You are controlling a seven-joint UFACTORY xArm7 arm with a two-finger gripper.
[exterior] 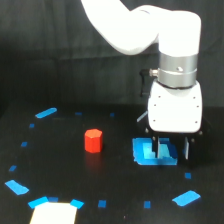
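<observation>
My white gripper (170, 148) is low over the blue square (140, 160) on the dark table. Its dark fingers stand apart, and part of the square's pale middle (163, 151) shows between them. No held object can be made out there. The gripper's body hides the back right of the square, and whether the fingertips touch it is hard to tell. To the left, a small red block (93, 140) with a six-sided outline sits alone, clear of the gripper.
Blue tape strips mark the table, one at the right (186, 198) and another at the left (17, 187). Several small blue marks are scattered around. A pale square object (53, 213) lies at the front edge. Bare table surrounds the red block.
</observation>
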